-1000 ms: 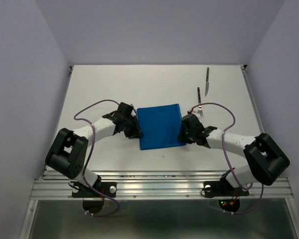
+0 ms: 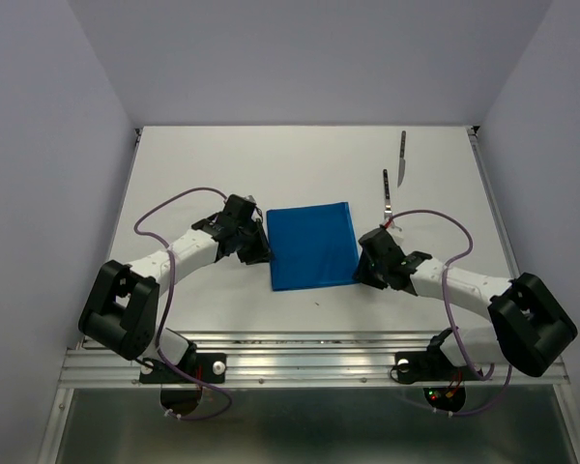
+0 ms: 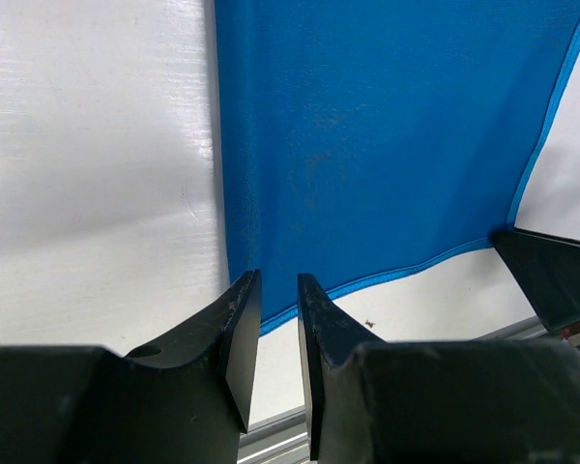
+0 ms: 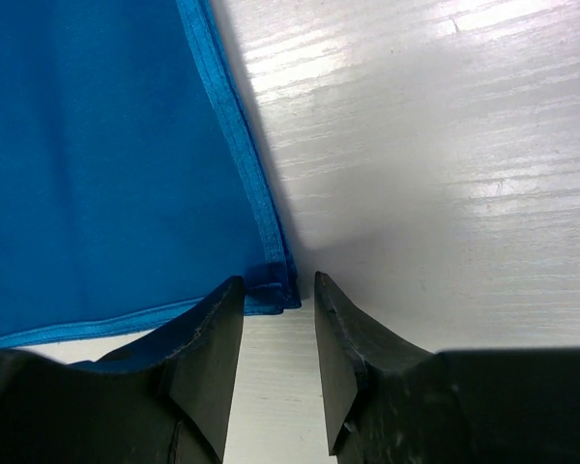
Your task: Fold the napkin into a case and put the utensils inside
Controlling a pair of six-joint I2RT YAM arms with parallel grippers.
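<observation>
A blue napkin (image 2: 311,246) lies flat on the white table, a near-rectangle with hemmed edges. At its left edge, close to the lower left corner, is my left gripper; its fingers are part open and nothing is gripped. My right gripper is at the napkin's lower right corner, fingers parted, the corner reaching into the gap between its fingertips. Above and right of the napkin lies a fork (image 2: 387,196) with a dark handle. Farther back is a knife (image 2: 402,159), its handle pointing away.
Bare white table (image 2: 213,159) stretches behind and to the left of the napkin. A metal rail (image 2: 319,353) runs along the front edge. In the left wrist view, the tip of the right gripper shows at the napkin's right corner.
The right gripper has shifted slightly right and down toward the napkin's lower right corner. The left gripper moved a little left early on. Napkin, fork and knife look unmoved.
</observation>
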